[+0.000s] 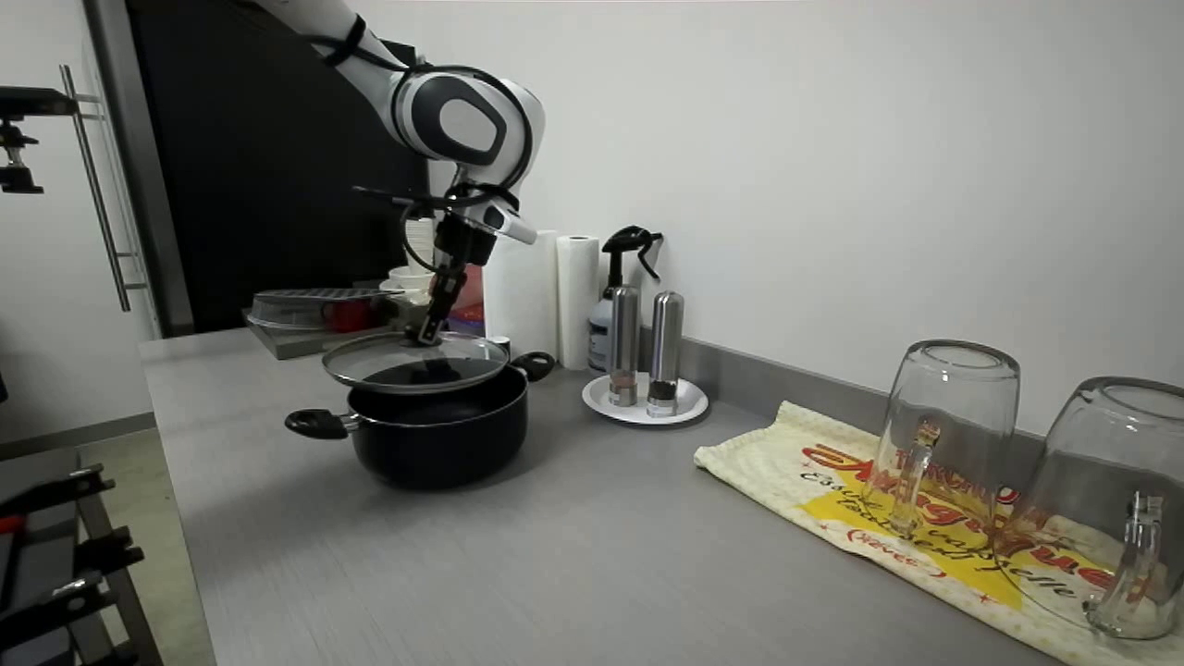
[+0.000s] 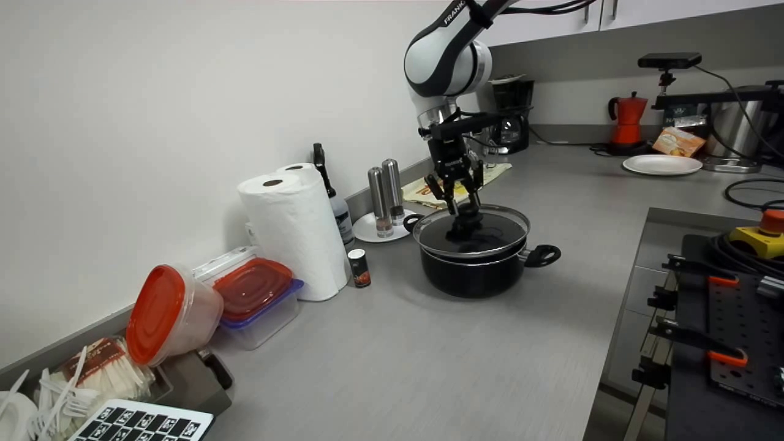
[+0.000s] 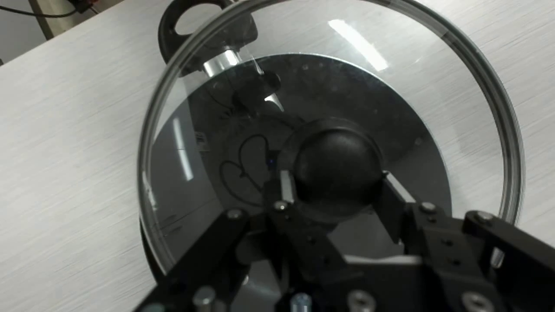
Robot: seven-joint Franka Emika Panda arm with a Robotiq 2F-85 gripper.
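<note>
A black pot [image 1: 441, 442] with two side handles stands on the grey counter. Its glass lid [image 1: 383, 366] hangs tilted over the pot's far side in exterior view 1, off-centre, so part of the pot's opening shows. In the wrist view the black lid knob [image 3: 338, 166] sits between the fingers, and my gripper is shut on it. From exterior view 2 the lid [image 2: 500, 226] appears just above the pot [image 2: 470, 278]; whether its rim touches the pot anywhere, I cannot tell.
Two steel mills stand on a white plate [image 1: 599, 390] near the wall. Paper towel rolls [image 2: 294, 235] and a small spice jar [image 2: 359, 267] are nearby. Upturned glass mugs [image 1: 943, 444] rest on a cloth [image 1: 777, 466]. The counter's front area is clear.
</note>
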